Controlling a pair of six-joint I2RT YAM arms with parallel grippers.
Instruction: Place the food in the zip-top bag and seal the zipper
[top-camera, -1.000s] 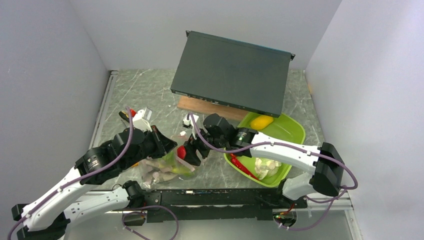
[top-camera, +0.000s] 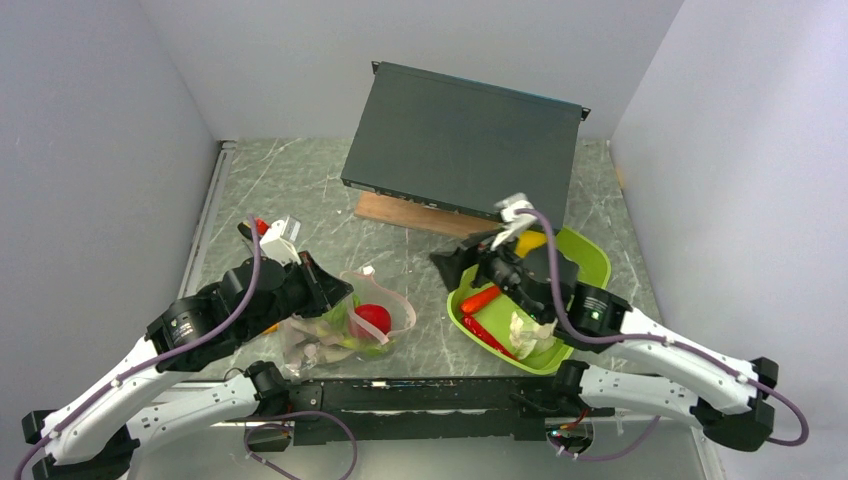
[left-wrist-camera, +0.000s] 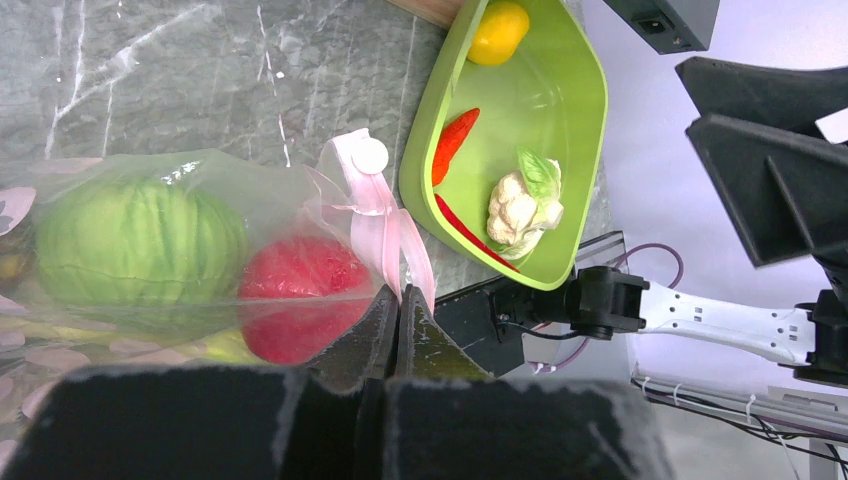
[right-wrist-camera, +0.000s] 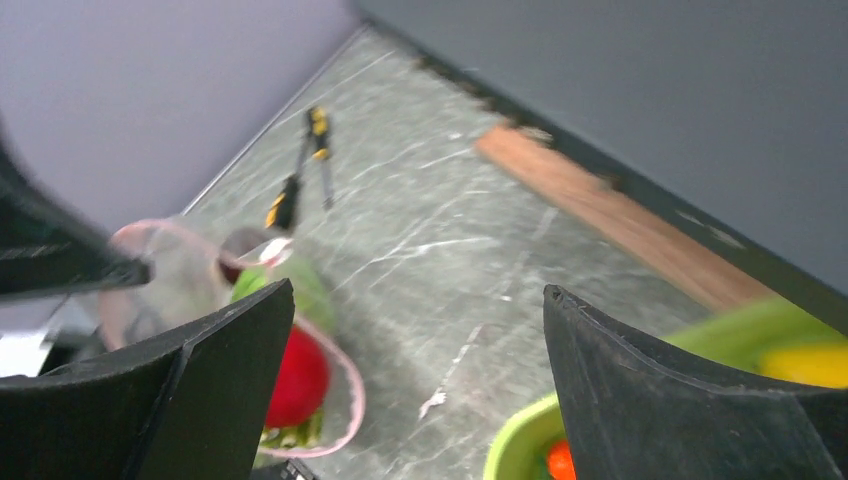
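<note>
The clear zip top bag (left-wrist-camera: 205, 175) with a pink rim lies on the left of the counter, its mouth facing the green bin. Inside are a round red food (top-camera: 372, 319) near the mouth and a green cabbage (left-wrist-camera: 140, 245) deeper in. My left gripper is shut with its tips on the bag's pink rim. My right gripper stands open, empty, by the bin's left side. In the green bin (left-wrist-camera: 590, 120) are a yellow food (left-wrist-camera: 498, 32), a carrot (top-camera: 480, 299), a red chili (top-camera: 488, 338) and cauliflower (left-wrist-camera: 517, 210).
A large dark box (top-camera: 460, 145) overhangs the back, with a wooden board (top-camera: 410, 212) beneath its front edge. Dark-and-yellow tools (right-wrist-camera: 285, 203) lie at the far left. Bare counter (top-camera: 425, 290) separates bag and bin.
My right gripper was at the bag's mouth and has swung right, up to the bin. The red food shows inside the mouth, out of the right fingers. The left arm stays nearly still.
</note>
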